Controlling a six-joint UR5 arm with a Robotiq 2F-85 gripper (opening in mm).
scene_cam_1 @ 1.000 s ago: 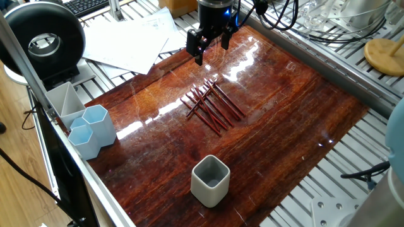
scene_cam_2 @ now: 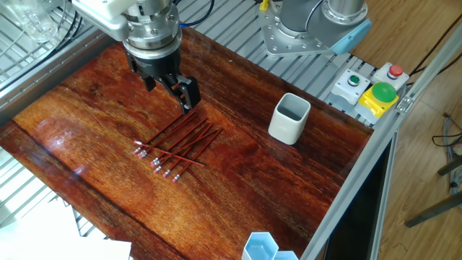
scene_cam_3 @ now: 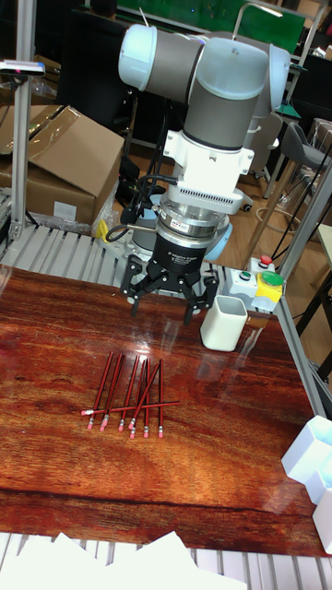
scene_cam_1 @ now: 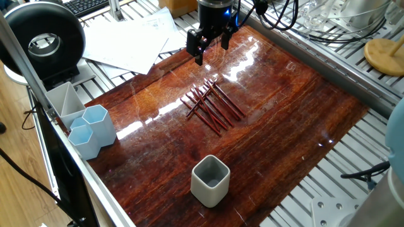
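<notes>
Several dark red pencils [scene_cam_1: 213, 108] with pink eraser ends lie in a loose, partly crossing pile on the brown wooden board. One of them lies across the others in exterior view 2, where the pile [scene_cam_2: 177, 148] shows from another side. My gripper [scene_cam_1: 213, 55] hangs above the board, clear of the pencils. Its two black fingers stand wide apart with nothing between them, as exterior view 3 shows at the gripper [scene_cam_3: 161, 312]. An upright, square white cup [scene_cam_1: 210, 181] stands apart from the pile, and its visible inside looks empty.
Light blue hexagonal holders [scene_cam_1: 93, 131] and a white angular container [scene_cam_1: 65, 101] stand at one edge of the board. White papers [scene_cam_1: 129, 47] lie beyond it. Emergency buttons [scene_cam_2: 384, 92] sit beyond another edge. Bare wood surrounds the pencils and the cup.
</notes>
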